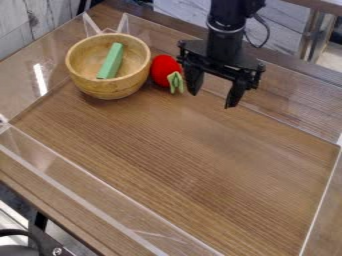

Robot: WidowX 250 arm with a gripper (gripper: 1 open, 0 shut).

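My black gripper (pixel 214 82) hangs over the back middle of the wooden table, its two fingers spread apart and pointing down, with nothing visible between them. To its left lies a red object with a pale green top (pixel 164 70), resembling a strawberry or radish toy, close beside a wooden bowl (pixel 96 82). Inside the bowl rests a long light green object (pixel 112 60).
The wooden tabletop (pixel 174 175) is clear across the front and right. Grey-white walls or panels stand along the back edges. A dark rounded object (pixel 16 243) shows at the bottom left corner.
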